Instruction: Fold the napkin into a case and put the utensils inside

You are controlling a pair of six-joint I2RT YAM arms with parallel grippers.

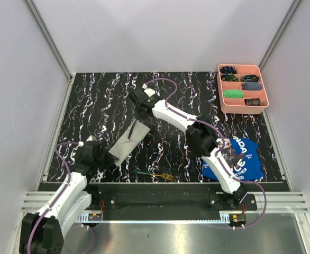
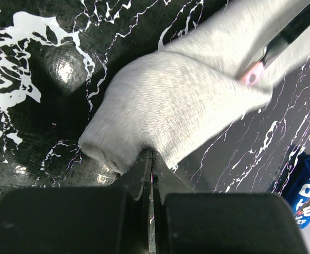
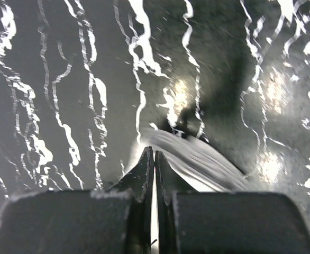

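Observation:
The grey-white napkin (image 1: 124,151), folded into a narrow case, slants between my two grippers. On it lies a dark-handled utensil (image 1: 131,131), its reddish end near the fold's edge in the left wrist view. At the lower left end, my left gripper is shut on the napkin's edge. My right gripper is shut at the upper end; the cloth there is blurred, and whether any is between the tips is hidden. A gold fork with a teal handle (image 1: 164,176) lies near the front edge, apart from the napkin.
A pink compartment box (image 1: 266,103) holding several rolled items stands at the back right. A blue printed cloth (image 1: 250,164) lies at the front right. The dark marbled mat (image 1: 97,92) is clear at the back left.

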